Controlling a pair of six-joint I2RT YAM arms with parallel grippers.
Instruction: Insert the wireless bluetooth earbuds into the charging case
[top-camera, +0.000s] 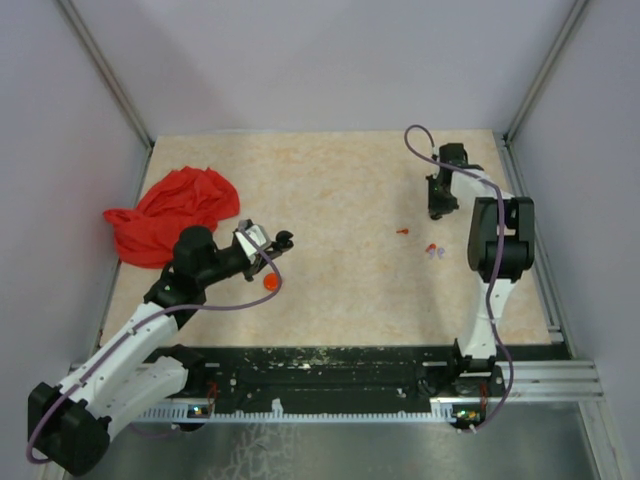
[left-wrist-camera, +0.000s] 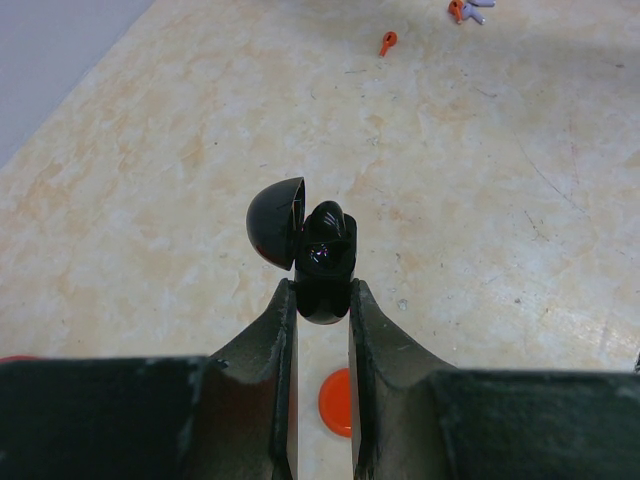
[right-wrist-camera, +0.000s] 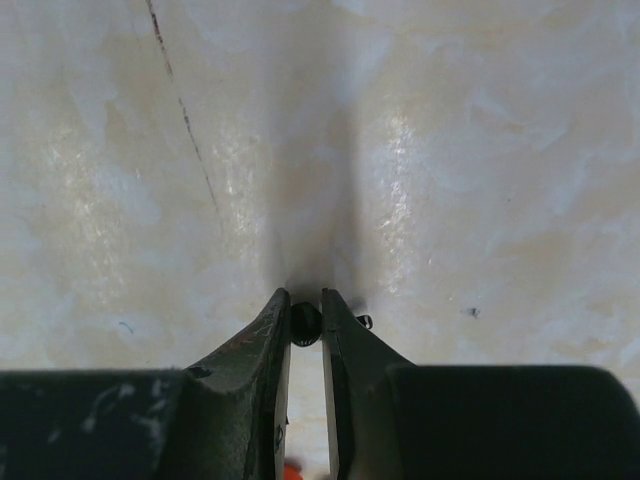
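Observation:
My left gripper is shut on the glossy black charging case (left-wrist-camera: 325, 250), lid raised, held above the table at left-centre in the top view (top-camera: 280, 242). My right gripper is low at the back right of the table, its fingers around a small black earbud (right-wrist-camera: 305, 325); whether they grip it is unclear. A small dark piece (right-wrist-camera: 364, 322) shows just beside the fingers.
A red cloth (top-camera: 170, 215) lies at the left. An orange disc (left-wrist-camera: 335, 402) lies below the left gripper. Small orange (top-camera: 402, 231) and lilac (top-camera: 441, 252) pieces lie right of centre. The middle is clear.

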